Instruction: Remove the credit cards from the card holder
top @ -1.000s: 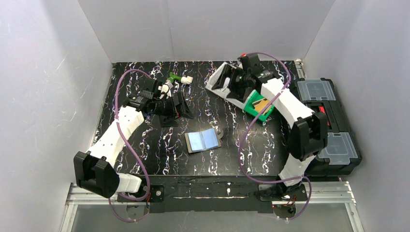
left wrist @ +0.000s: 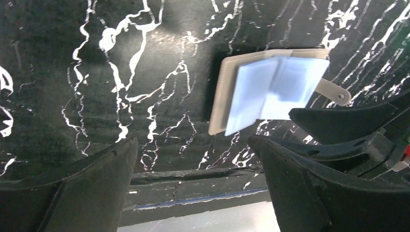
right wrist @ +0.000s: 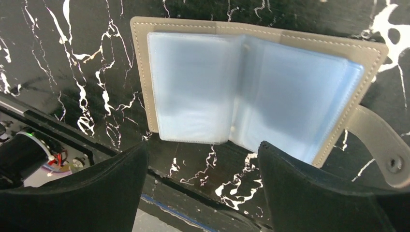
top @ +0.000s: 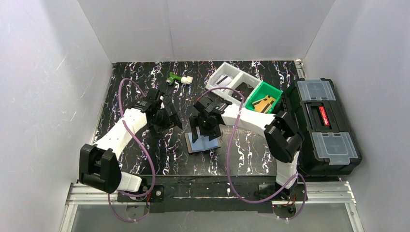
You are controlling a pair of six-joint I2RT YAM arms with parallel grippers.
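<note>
The card holder (right wrist: 261,32) lies spread on the black marbled table, a taupe cover with bluish translucent sleeves (right wrist: 193,87) and a snap strap (right wrist: 387,154) on its right side. No distinct card edge shows in the sleeves. Right above the holder hovers my right gripper (top: 203,137), its fingers wide apart at the near edge in the right wrist view, nothing between them. To the left of the holder, my left gripper (top: 167,127) is open and empty. In the left wrist view the holder (left wrist: 224,92) appears with a right gripper finger (left wrist: 338,121) beside it.
Behind my right arm stands a white divided tray (top: 211,80) with a green bin (top: 269,89) holding tan pieces. A green-and-white object (top: 180,79) lies at the back. The black toolbox (top: 321,96) bounds the right side.
My right gripper has come from the tray at the back, forward and left, to over the holder. The left gripper has shifted slightly forward and left. The holder stays in place.
</note>
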